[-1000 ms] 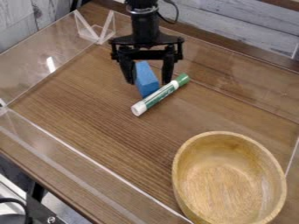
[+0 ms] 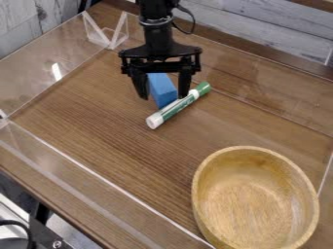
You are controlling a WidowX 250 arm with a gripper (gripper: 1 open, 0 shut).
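My black gripper (image 2: pixel 162 76) stands open over a blue block (image 2: pixel 163 89) at the upper middle of the table, its two fingers spread to either side of the block. Just right of the block, a white and green cylindrical stick (image 2: pixel 177 106) lies diagonally, its green end toward the back right.
A large pale yellow oval bowl (image 2: pixel 255 199) fills the lower right of the wooden table. The left and lower middle of the table are clear. Clear plastic walls border the left edge, and a pale wall runs along the back.
My gripper has moved slightly lower in the view, around the blue block. The block, the stick and the bowl look unmoved.
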